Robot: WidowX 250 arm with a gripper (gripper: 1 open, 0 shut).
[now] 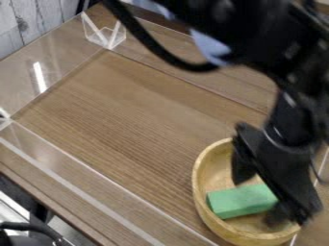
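Note:
My black gripper point(264, 159) fills the right side of the view, blurred, its open fingers reaching down over and into a round wooden bowl point(206, 183). In the bowl's lower part lies a green block point(238, 200), its right end close to or behind the dark fingers. Whether they touch it I cannot tell.
A wooden tabletop point(115, 125) is clear across the middle and left. Clear plastic pieces sit at the back left and left edge. Black cables lie at the lower left corner.

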